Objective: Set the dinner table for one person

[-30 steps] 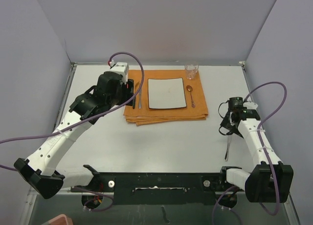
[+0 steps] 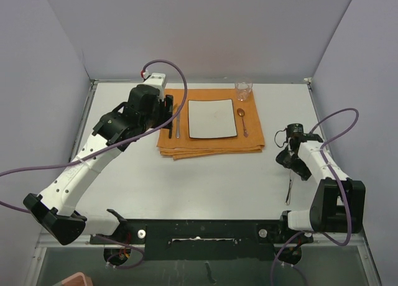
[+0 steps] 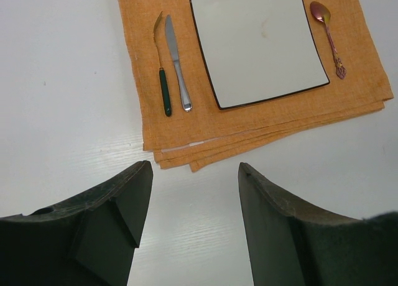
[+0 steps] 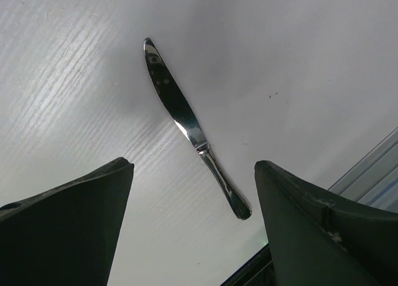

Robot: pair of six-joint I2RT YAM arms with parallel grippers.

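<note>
Stacked orange placemats hold a square white plate, with a fork and a knife on its left, a spoon on its right. A glass stands at the back right corner of the mats. My left gripper is above the mats' left side, fingers apart, nothing between them. At the right of the table, my right gripper is open over a loose metal knife, which lies below, between and beyond the fingertips.
The table's middle front is clear. Walls surround the back and sides, with a metal rail along the right edge. A dark strip with fixtures runs along the front. Purple cables loop over both arms.
The right arm has shifted slightly at the table's right, its gripper still over the loose knife. The left arm has moved very slightly. The items on the mats are unchanged.
</note>
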